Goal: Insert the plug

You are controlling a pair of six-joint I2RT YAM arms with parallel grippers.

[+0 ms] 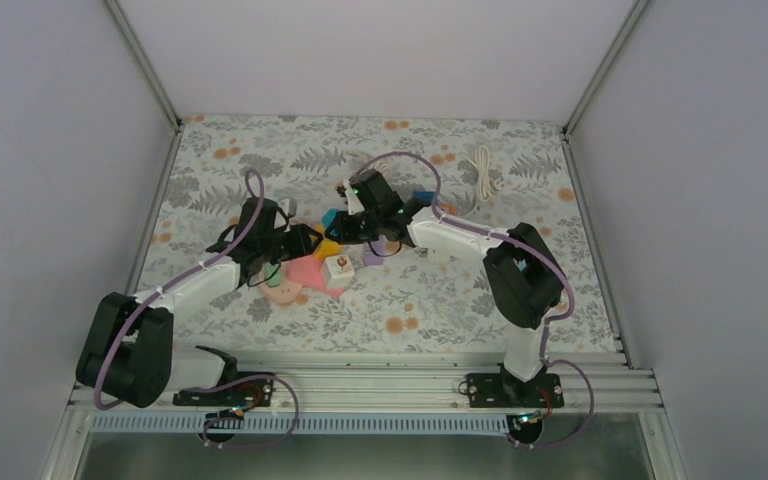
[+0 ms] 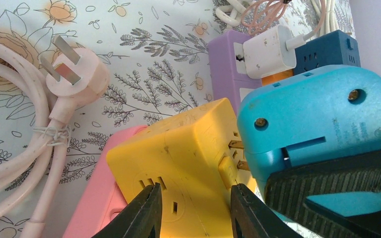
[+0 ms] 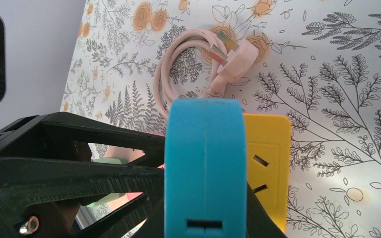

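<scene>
A yellow plug block (image 2: 168, 148) stands at the table's centre, with a blue plug block against its side; brass prongs show between them in the left wrist view. My left gripper has its fingers part open at the yellow block's near face; contact is unclear. My right gripper (image 1: 336, 232) is open around the blue block, one black finger (image 2: 337, 178) lying across its side in the left wrist view; the far finger is mostly hidden. How far the prongs sit in the yellow block's slots is partly hidden.
Pink cable with plug (image 2: 77, 74) lies beside the blocks. A purple strip (image 2: 221, 57) with white charger (image 2: 268, 54), a dark blue block (image 2: 327, 49) and pink pieces (image 2: 99, 193) crowd the centre. A white cube (image 1: 338, 270) sits in front; the outer table is clearer.
</scene>
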